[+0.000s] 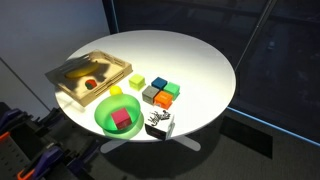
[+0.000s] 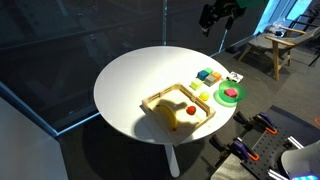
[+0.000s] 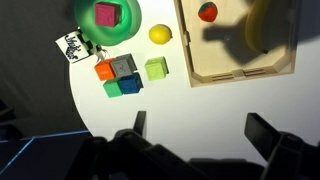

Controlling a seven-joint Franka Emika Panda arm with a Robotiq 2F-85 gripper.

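My gripper is open, its two dark fingers wide apart at the bottom of the wrist view with only bare table between them. It hangs high above the table in exterior view 2, top right. A green bowl (image 3: 131, 19) holds a red cube (image 3: 106, 14). Beside the bowl lies a yellow lemon (image 3: 160, 34). A yellow-green cube (image 3: 156, 68) stands apart from a cluster of grey (image 3: 123, 65), orange (image 3: 105, 70), blue (image 3: 129, 84) and green (image 3: 112, 88) cubes. The wooden tray (image 3: 235, 76) holds a banana (image 3: 255, 22) and a strawberry (image 3: 207, 11).
A white box with black print (image 1: 159, 124) stands near the table edge, by the bowl. The far half of the round white table (image 1: 190, 55) is clear. In exterior view 2, a wooden chair (image 2: 285, 42) is in the background, off the table.
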